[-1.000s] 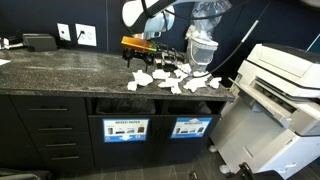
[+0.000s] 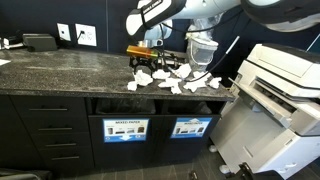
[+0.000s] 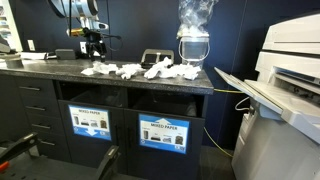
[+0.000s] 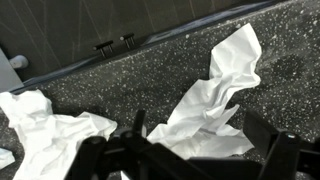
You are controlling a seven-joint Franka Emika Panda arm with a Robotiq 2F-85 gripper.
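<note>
Several crumpled white paper pieces (image 2: pixel 174 82) lie spread over the dark speckled counter (image 2: pixel 60 78). My gripper is open above them, its dark fingers (image 4: pixel 262 133) set wide apart. Below the gap between the fingers, one long crumpled paper (image 4: pixel 225 75) stretches across the wrist view; nothing is gripped. A second crumpled paper (image 4: pixel 45 135) lies to its left. In exterior view 2 the gripper (image 3: pixel 94 50) hangs over the left part of the counter, clear of its surface.
Two open bins under the counter carry blue-and-white mixed paper labels (image 2: pixel 125 130) (image 3: pixel 162 133). A clear bag-lined container (image 3: pixel 192 45) stands behind the papers. To the right is a large white machine (image 2: pixel 270 110). The counter's left stretch has a few items along its back and left edge.
In exterior view 1 the arm and gripper have shifted to the right and slightly lower, towards the papers. The papers look unmoved.
</note>
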